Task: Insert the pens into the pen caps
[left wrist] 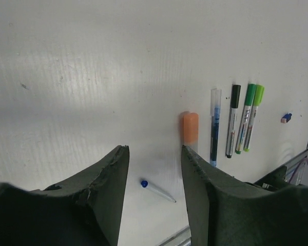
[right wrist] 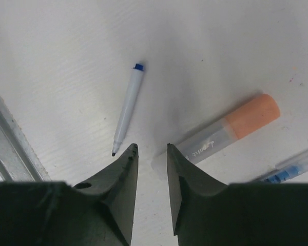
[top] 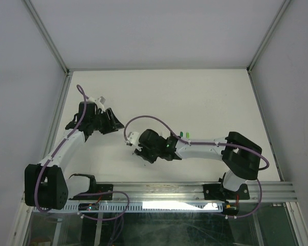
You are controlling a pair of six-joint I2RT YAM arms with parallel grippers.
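Observation:
My left gripper is open above the white table, nothing between its fingers. My right gripper hovers part open, also empty. In the right wrist view a small white pen (right wrist: 127,110) with a dark tip and a blue end lies ahead of the fingers, apart from them. An orange-capped clear tube (right wrist: 254,117) lies to its right, partly behind a finger. The left wrist view shows a blue pen with a clear cap (left wrist: 215,123), then a black-capped pen (left wrist: 232,120), a dark green-capped pen (left wrist: 246,118) and a light green-capped pen (left wrist: 254,118).
A small blue piece (left wrist: 286,118) lies beyond the row of pens. Metal rail (right wrist: 13,133) borders the table's front edge. Much of the table's back half (top: 185,97) is bare.

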